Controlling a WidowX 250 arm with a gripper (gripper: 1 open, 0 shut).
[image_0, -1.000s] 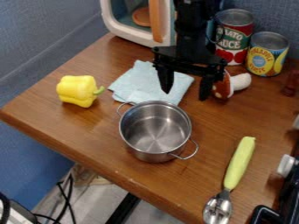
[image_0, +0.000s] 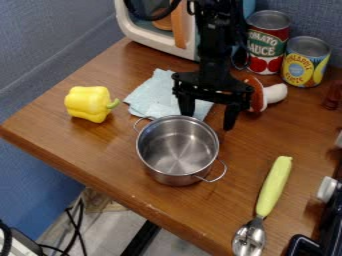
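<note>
My black gripper (image_0: 207, 120) hangs over the back middle of the wooden table, just behind the steel pot (image_0: 178, 150), its two fingers apart and pointing down. A light blue cloth (image_0: 152, 92) lies to its left, partly hidden by it. A red and white object (image_0: 273, 93), perhaps a toy mushroom, lies to its right, partly behind the gripper. A yellow pepper (image_0: 90, 102) sits at the left. A spoon with a pale yellow handle (image_0: 273, 185) lies at the front right.
A tomato can (image_0: 267, 40) and a yellow can (image_0: 306, 62) stand at the back right. A white appliance (image_0: 146, 30) is at the back. Dark equipment lines the right edge. Bare wood lies left of the pot.
Over the last second my gripper has shifted slightly and come lower, toward the space between the cloth and the red and white object. The other objects look unmoved.
</note>
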